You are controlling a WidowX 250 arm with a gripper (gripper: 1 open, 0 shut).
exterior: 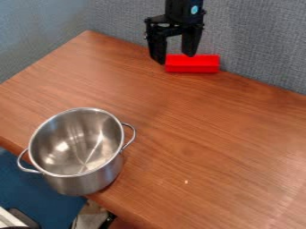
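Note:
My black gripper (174, 44) is at the top middle, open, its two fingers pointing down over the back of the wooden table. Just below and to the right of it, a red block (195, 64) lies against the grey back wall, its left part close to or behind the fingers. Nothing shows held between the fingers. A steel pot (84, 179) with two wire handles stands at the front left corner of the table.
The table (216, 152) is otherwise bare, with wide free room in the middle and on the right. A grey padded wall (263, 54) runs along the back. The left front edge drops to a blue floor.

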